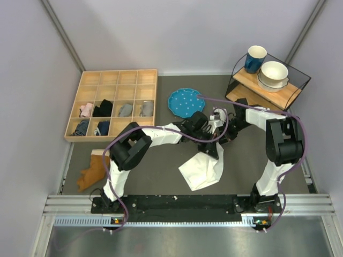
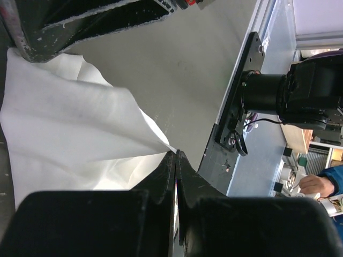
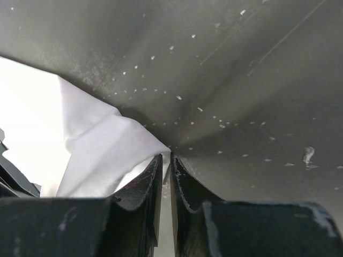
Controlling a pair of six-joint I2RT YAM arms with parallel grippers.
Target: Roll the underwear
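Note:
The white underwear (image 1: 198, 171) lies flat on the dark mat at front centre, its upper part folded and reaching up between the grippers. In the left wrist view my left gripper is shut, its tips touching the folded edge of the white cloth (image 2: 75, 123); whether cloth is between them is unclear. My right gripper is shut on a corner of the underwear (image 3: 102, 144), seen in the right wrist view. The two grippers are close together at the cloth's upper end.
A wooden divided box (image 1: 110, 75) with rolled garments stands at left, a brown cloth (image 1: 91, 174) below it. A blue dotted plate (image 1: 182, 100) lies at the back; a shelf with cup and bowls (image 1: 252, 83) stands at back right.

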